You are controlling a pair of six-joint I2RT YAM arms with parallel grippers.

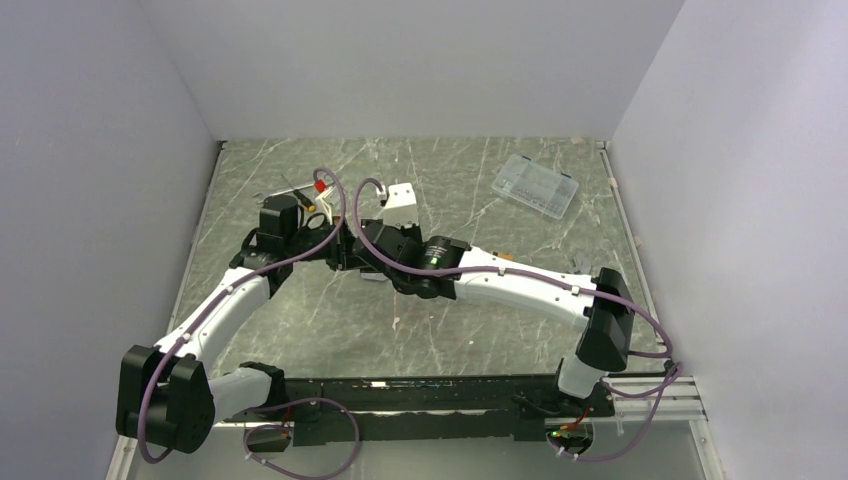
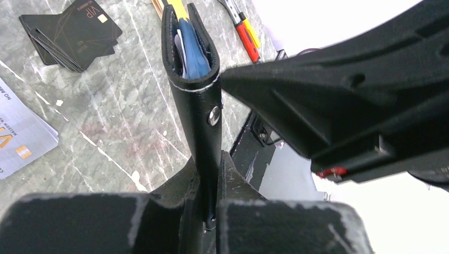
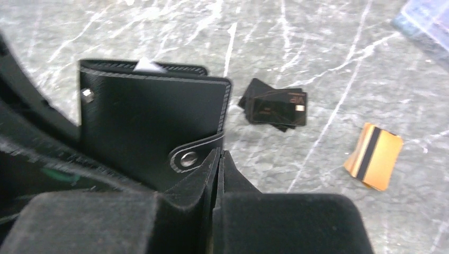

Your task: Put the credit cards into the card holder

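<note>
My left gripper is shut on the black card holder (image 2: 198,114), which it holds up off the table with its mouth facing away from the fingers. Blue and white card edges (image 2: 194,55) show inside the mouth. In the right wrist view a pale corner (image 3: 149,65) pokes above the leather. My right gripper is shut with nothing seen between its tips, close beside the holder's snap (image 3: 189,159); whether they touch, I cannot tell. Black cards (image 3: 277,107), orange cards (image 3: 377,156) and silver cards (image 2: 21,135) lie on the table.
A red-and-yellow-handled tool (image 2: 249,37) lies on the table near the holder. At the back right rests a clear compartment box (image 1: 536,186). Both arms meet left of centre in the top view, hiding the holder there. The front middle of the table (image 1: 400,340) is clear.
</note>
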